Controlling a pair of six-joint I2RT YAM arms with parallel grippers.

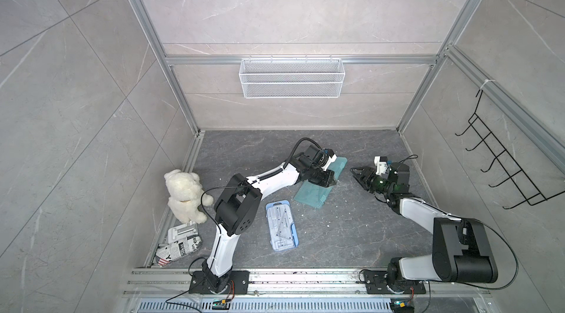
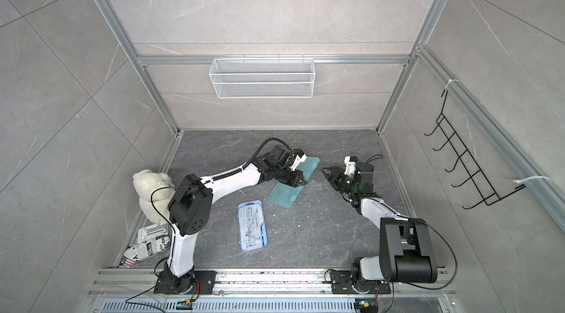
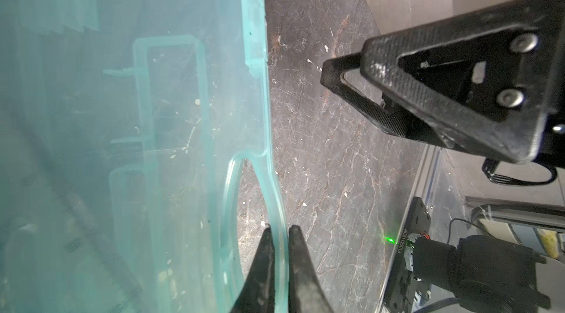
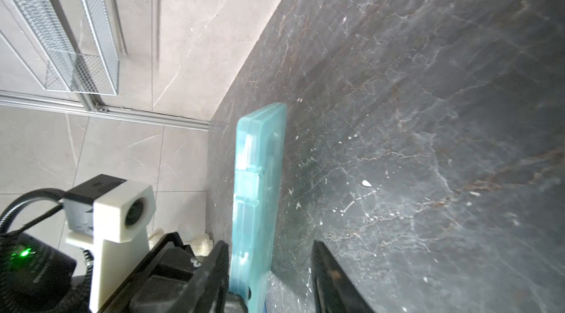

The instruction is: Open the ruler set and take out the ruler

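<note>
A translucent teal case (image 1: 314, 195), with moulded slots inside, is held at mid table. Its handle loop (image 3: 276, 195) faces the left arm's fingers. My left gripper is shut on one bar of this handle. Through the lid at lower left, a dark strip with faint marks shows, apparently a ruler (image 3: 76, 218). On the case's narrow side there is a latch tab (image 4: 246, 186). Right of the case, apart from it, my right gripper stands open with empty fingers. Whether the case touches the table cannot be told.
A blue-edged clear case with pale pieces (image 1: 282, 225) lies nearer the front. A white plush bear (image 1: 184, 195) and a printed packet (image 1: 178, 249) sit by the left wall. A black hook rack (image 1: 500, 160) hangs right. Table front right of centre is bare.
</note>
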